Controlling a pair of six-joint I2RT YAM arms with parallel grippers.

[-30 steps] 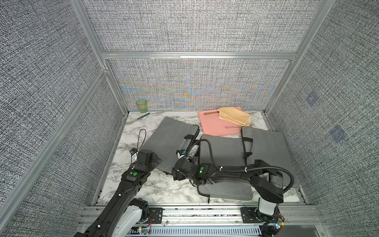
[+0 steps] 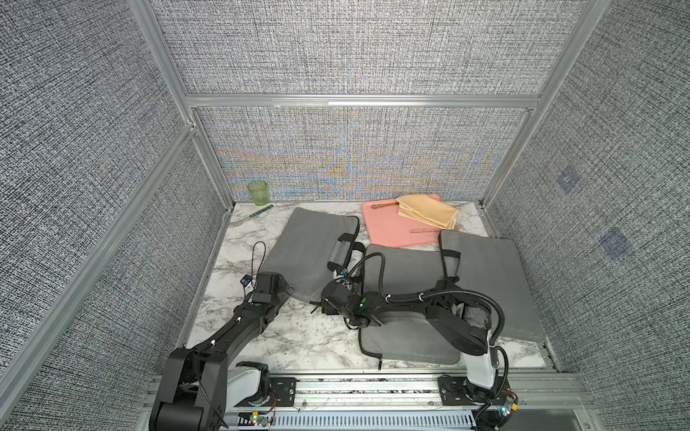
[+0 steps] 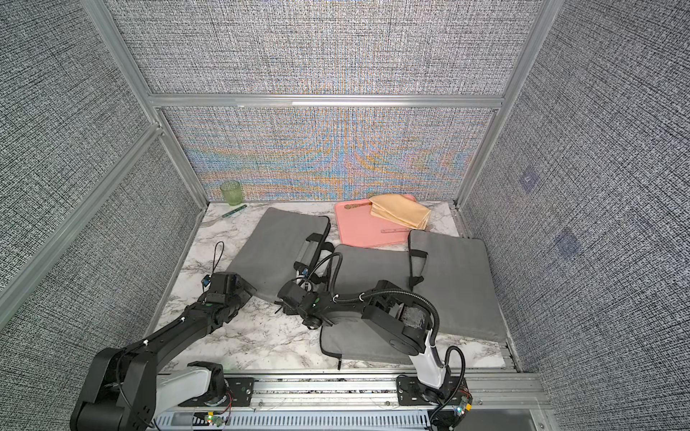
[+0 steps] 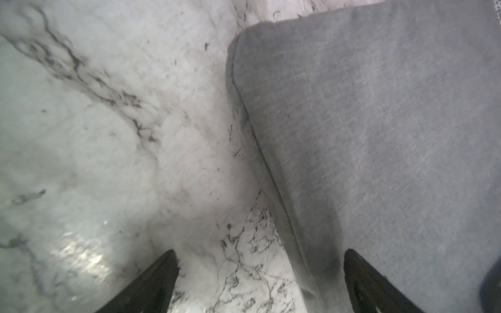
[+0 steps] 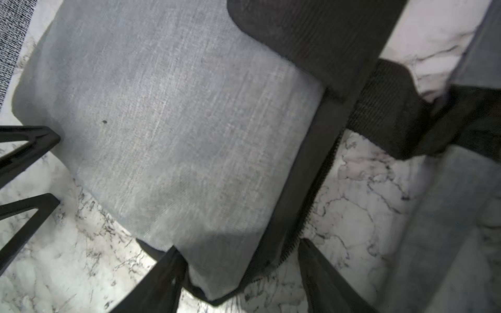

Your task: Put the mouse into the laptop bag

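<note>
Three grey laptop bags lie flat on the table: one at left (image 2: 309,240), one in the middle (image 2: 402,269) and one at right (image 2: 496,280). My left gripper is open at the left bag's lower left edge; one finger is over the marble and the other over the cloth. In the right wrist view, my right gripper has its fingers apart around the near corner of the left bag (image 5: 182,140). No grip on the cloth can be made out. A mouse is not visible in any view.
A pink board (image 2: 391,226) with a folded yellow cloth (image 2: 427,210) lies at the back. The green glass (image 2: 258,191) and a fork with a dark green handle (image 2: 261,211) stand and lie at back left. Bare marble shows at front left.
The left bag has shifted slightly back and left, with its angle changed. My right gripper went slightly toward the back. The left arm has shifted only a little.
</note>
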